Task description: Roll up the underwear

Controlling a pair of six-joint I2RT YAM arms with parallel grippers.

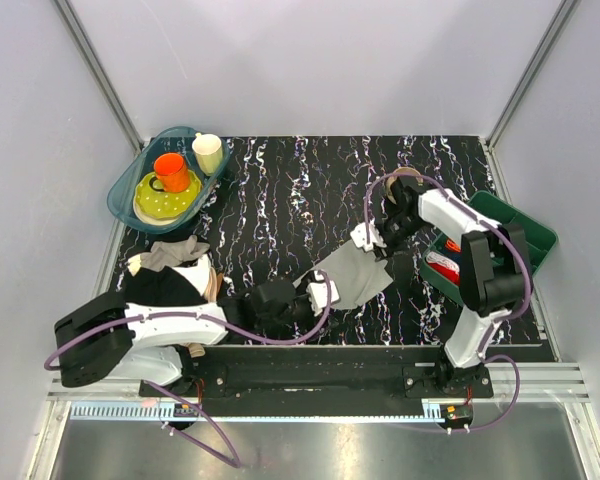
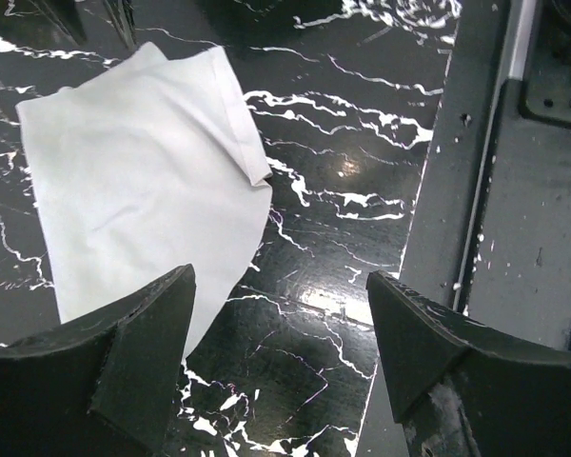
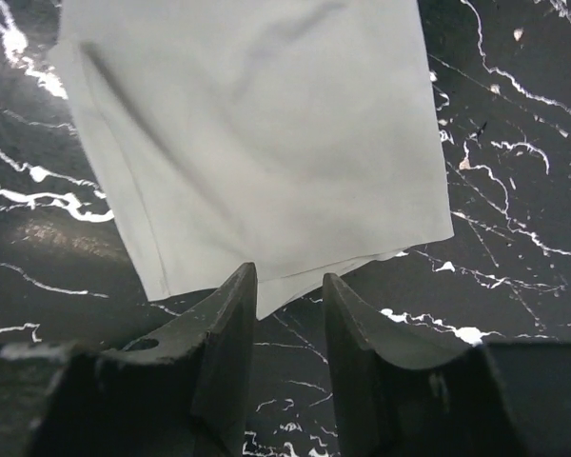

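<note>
The light grey cloth (image 1: 358,278) lies mostly flat on the dark marble table, between my two grippers. In the left wrist view, a corner of the grey cloth (image 2: 138,181) is turned over near its upper edge. My left gripper is open, its left finger overlapping the cloth's edge in view and bare table showing in the gap. My right gripper has a narrower gap between its fingers, with the cloth's lower edge and a bit of the layer beneath showing there. Neither gripper holds the cloth.
At the back left stands a blue basket (image 1: 120,196) with an orange mug (image 1: 171,172), a pale cup and a green plate. A pile of clothes (image 1: 170,253) lies by the left arm. A green bin (image 1: 530,240) is on the right, and a tan bowl (image 1: 405,178) lies partly behind the right arm.
</note>
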